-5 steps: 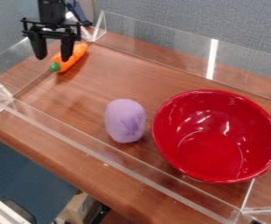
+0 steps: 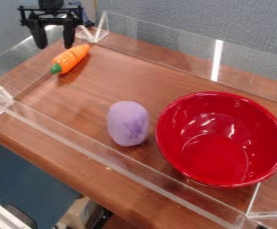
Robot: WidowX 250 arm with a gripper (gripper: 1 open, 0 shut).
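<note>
My black gripper [image 2: 53, 32] is at the top left, its two fingers apart and pointing down, with nothing seen between them. It hangs above and slightly left of an orange carrot [image 2: 70, 59] with a green top, which lies on the wooden surface near the back left corner. A purple oval object [image 2: 128, 122] sits in the middle front. A large glossy red bowl [image 2: 221, 139] stands on the right.
Low clear plastic walls [image 2: 217, 63] border the wooden work area [image 2: 147, 76]. The middle and back of the surface are otherwise clear. A grey wall stands behind, and blue floor shows at the lower left beyond the table edge.
My gripper has moved up and a little left, away from over the carrot, uncovering more of it. The carrot, purple object and bowl are unmoved.
</note>
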